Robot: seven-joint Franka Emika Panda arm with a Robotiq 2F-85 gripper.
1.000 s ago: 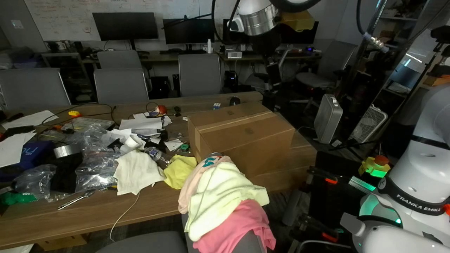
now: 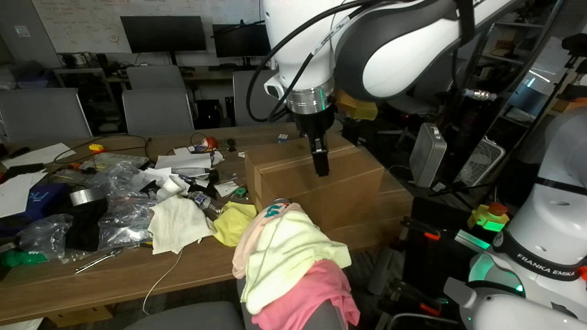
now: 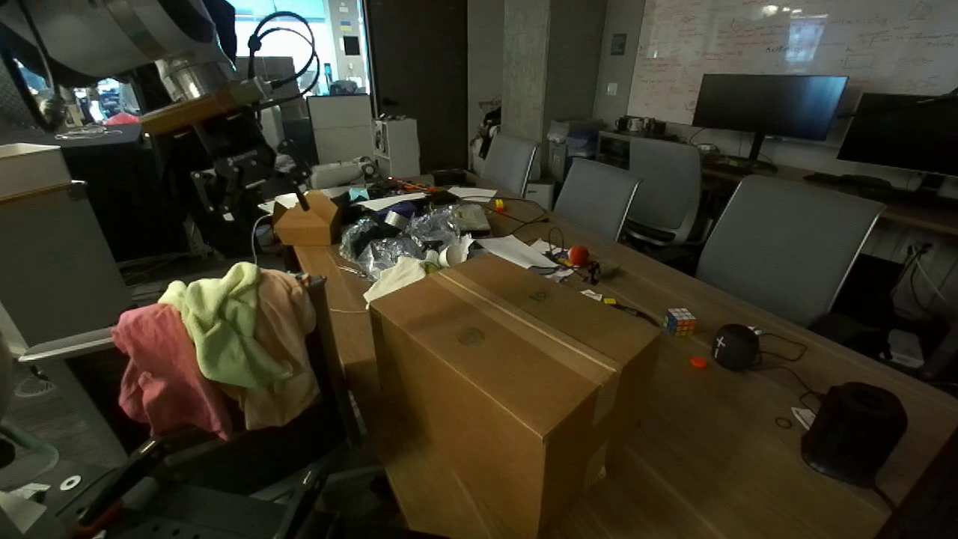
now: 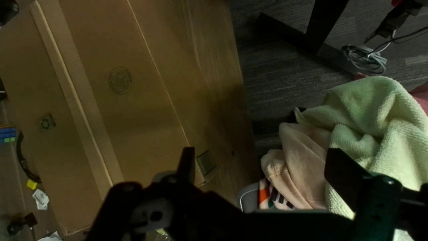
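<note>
My gripper is open, its two dark fingers wide apart with nothing between them. In exterior view 1 the gripper [image 2: 321, 165] points down in front of the closed cardboard box [image 2: 324, 195]. Over a chair back hang several cloths: a peach one [image 4: 301, 168], a pale yellow-green towel [image 4: 373, 120] and a pink one [image 2: 308, 299]. Seen from the wrist, the peach cloth lies in the gap between my fingers, some way below them. Exterior view 2 shows the gripper [image 3: 260, 193] above the cloths, apart from the towel [image 3: 224, 323].
The large box [image 3: 485, 359] takes up much of the wooden table [image 3: 709, 449]. Left of it in exterior view 1 lie plastic bags [image 2: 124, 214], a white cloth [image 2: 180, 222] and a yellow cloth [image 2: 235, 221]. A Rubik's cube [image 3: 679, 322] and dark speakers stand beyond the box.
Box and cloths have stayed in place.
</note>
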